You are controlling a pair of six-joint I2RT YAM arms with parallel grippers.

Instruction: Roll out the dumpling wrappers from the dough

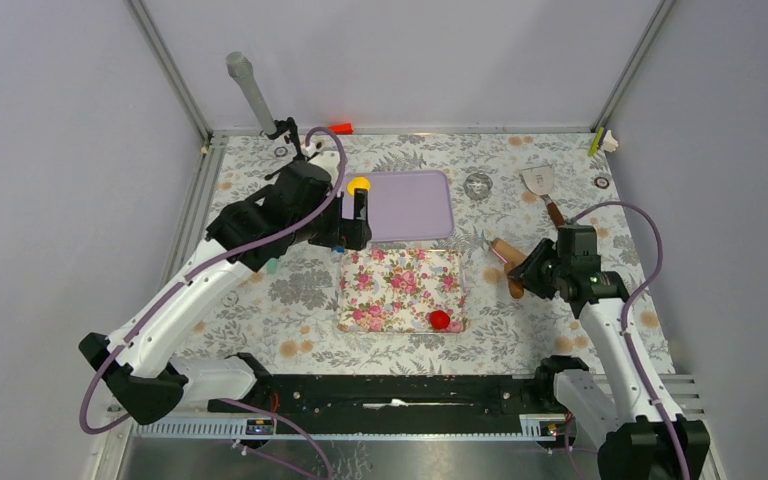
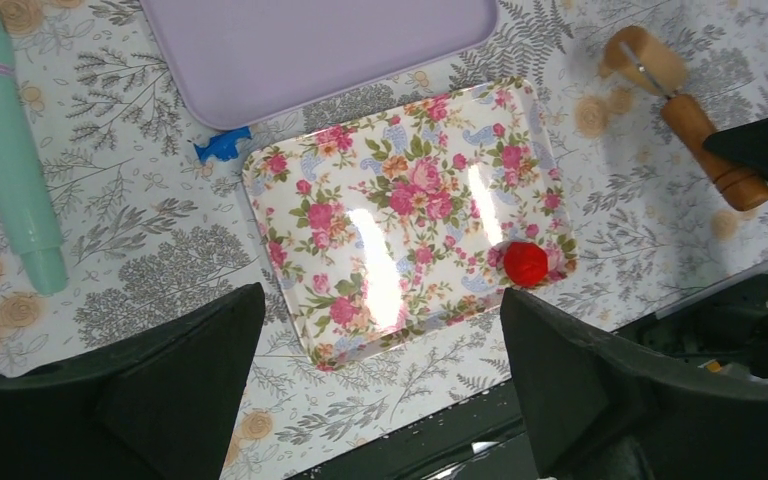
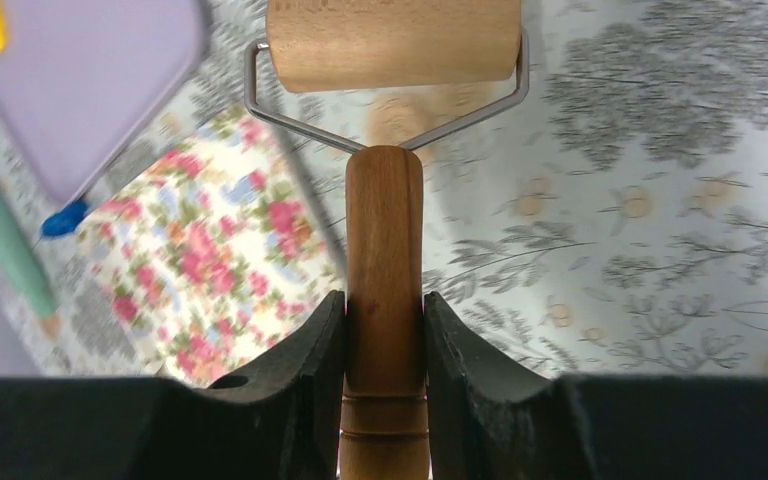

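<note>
A red dough ball (image 1: 439, 319) lies near the lower right of the floral board (image 1: 395, 282), also in the left wrist view. My left gripper hangs open above the board with nothing between its fingers. A wooden roller (image 3: 392, 40) on a metal frame has a wooden handle (image 3: 384, 230). My right gripper has that handle between its fingers, closed against it, and holds the roller over the table just right of the board.
A lilac tray (image 1: 400, 205) with a yellow lump (image 1: 359, 185) sits behind the board. A mint rod (image 2: 5, 150), a blue piece (image 2: 220, 145), a glass bowl (image 1: 478, 185), a spatula (image 1: 540, 185) and a tripod stand surround it.
</note>
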